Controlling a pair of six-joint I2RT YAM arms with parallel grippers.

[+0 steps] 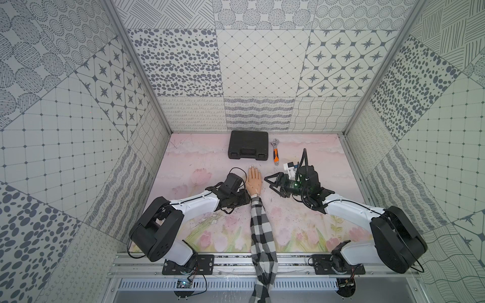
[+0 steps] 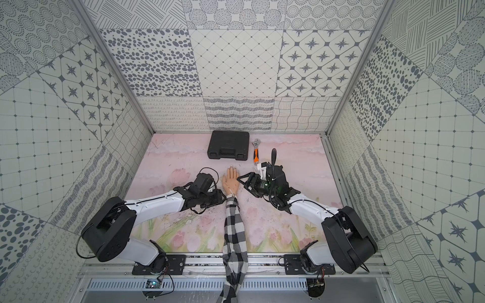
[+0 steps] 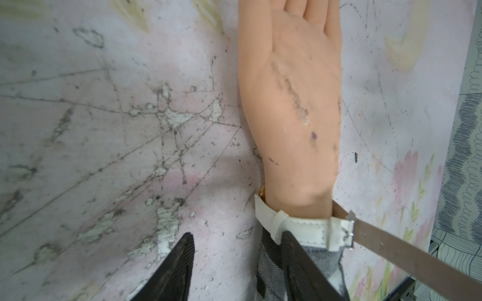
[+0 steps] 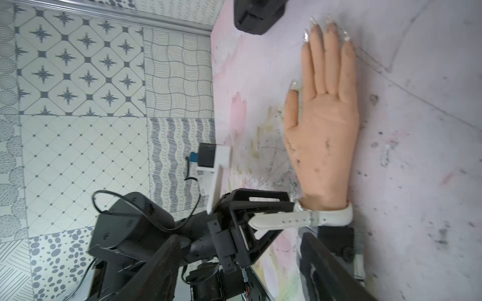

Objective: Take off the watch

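Note:
The white watch strap (image 3: 306, 230) circles the wrist of a palm-up artificial hand (image 3: 301, 120), above a checked sleeve (image 1: 262, 232). Its metal buckle (image 3: 346, 233) sits on the upper face of the wrist, and the loose strap tail (image 4: 281, 219) sticks up. My left gripper is open beside the wrist, one finger (image 3: 303, 268) overlapping the strap in view; the tail runs past that finger's outer side, not visibly gripped. My right gripper (image 1: 269, 183) stands open to the right of the hand, nothing between its fingers. The watch face is not visible.
A black case (image 1: 248, 145) and an orange-handled wrench (image 1: 275, 152) lie behind the hand. The left gripper's body (image 4: 135, 225) crowds the wrist from its side. Free table spreads to the right of the right gripper and at the back left.

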